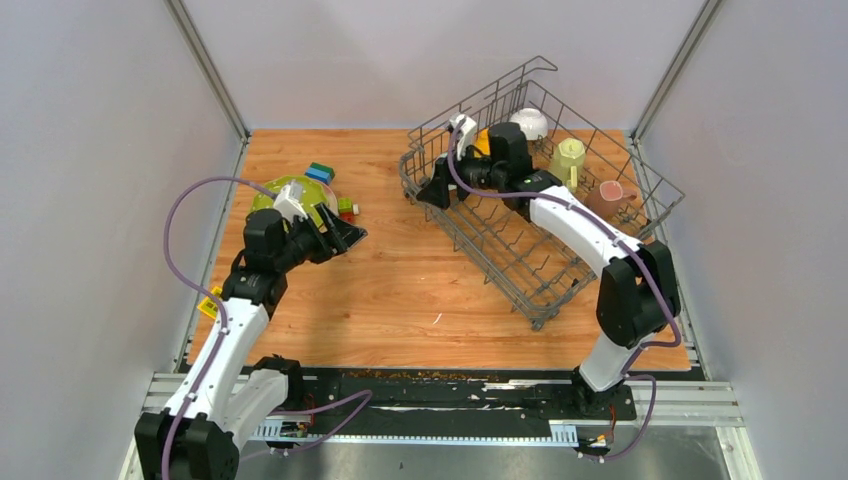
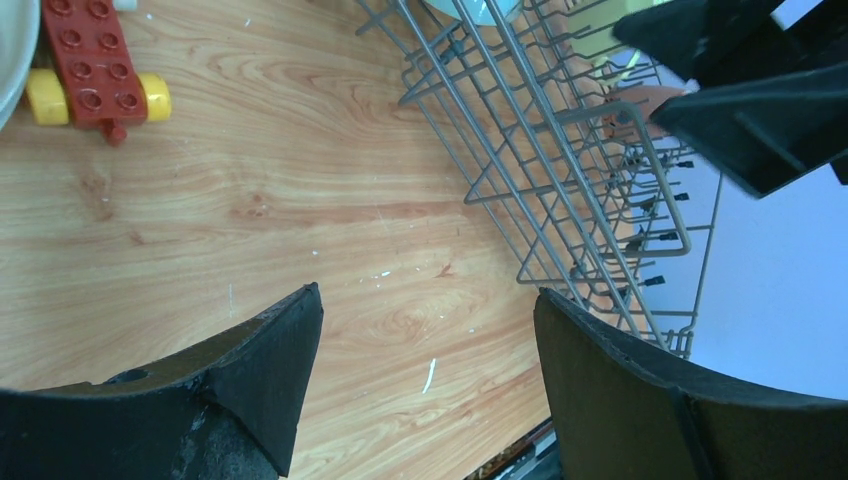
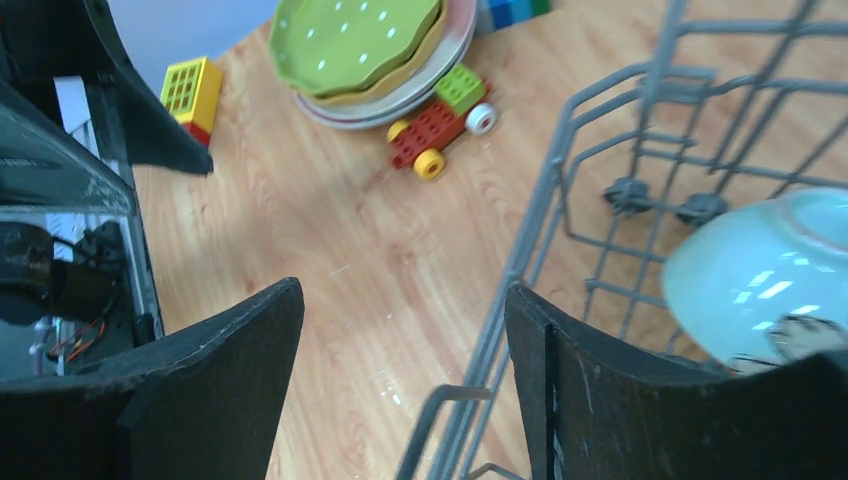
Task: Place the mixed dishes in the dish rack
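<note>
The grey wire dish rack (image 1: pixel 537 305) holds a white bowl (image 1: pixel 530 121), a green mug (image 1: pixel 566 158), a pink cup (image 1: pixel 612 200) and a pale blue bowl (image 3: pixel 755 275). My right gripper (image 1: pixel 435 195) is open at the rack's left rim, above and beside the blue bowl, nothing between its fingers. My left gripper (image 1: pixel 340 240) is open over the bare table, right of a stack of plates (image 3: pixel 355 45) with a green one on top.
Toy bricks, including a red and green car (image 3: pixel 428 131), lie by the plates; a yellow brick (image 3: pixel 190 95) is at the left edge. The middle front of the wooden table (image 1: pixel 420 320) is clear.
</note>
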